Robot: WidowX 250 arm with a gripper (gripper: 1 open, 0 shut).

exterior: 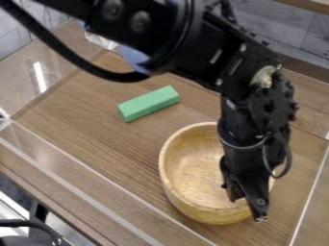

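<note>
A round wooden bowl [188,165] sits on the wooden table near the front right. The black gripper [244,192] is down at the bowl's right side, its tips at the inside of the right rim, shut as far as shows; nothing can be made out between its fingers. The arm hides part of the bowl's back and right side.
A green block [148,103] lies on the table [90,135] behind and left of the bowl. The table's left is clear. A wall stands at the back, and the table's edge runs along the lower left.
</note>
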